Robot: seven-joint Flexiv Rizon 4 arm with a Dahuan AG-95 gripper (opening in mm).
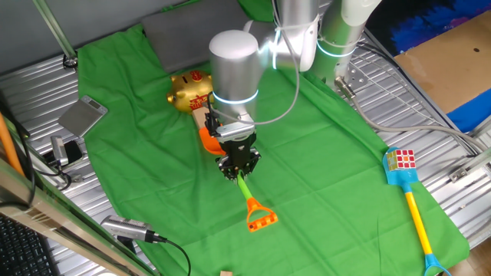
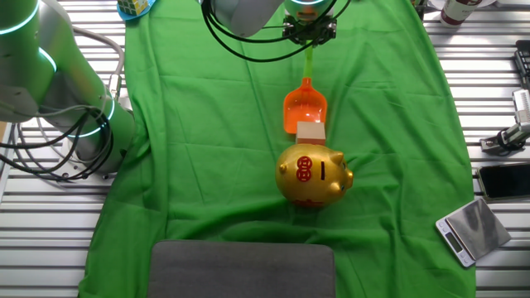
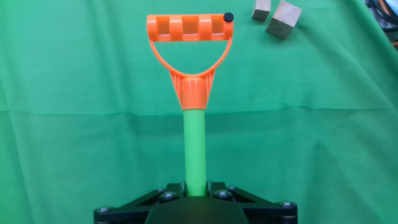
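Note:
A toy shovel has an orange scoop (image 2: 305, 108), a green shaft (image 3: 194, 149) and an orange D-shaped handle (image 3: 190, 28). My gripper is shut on the green shaft, one finger against either side of it. In exterior view 1 the gripper (image 1: 238, 170) points down at the middle of the shaft, with the handle toward the front. At the scoop's front edge lies a pale wooden block (image 2: 310, 132), and a gold piggy bank (image 2: 313, 175) stands directly behind it. Whether the scoop touches the block is unclear.
On the right, a blue-and-yellow shovel (image 1: 415, 218) carries a puzzle cube (image 1: 400, 159). Two small wooden blocks, one of them the larger block (image 3: 284, 19), lie beyond the handle. A dark grey pad (image 2: 242, 269) lies behind the piggy bank. Green cloth right of the gripper is clear.

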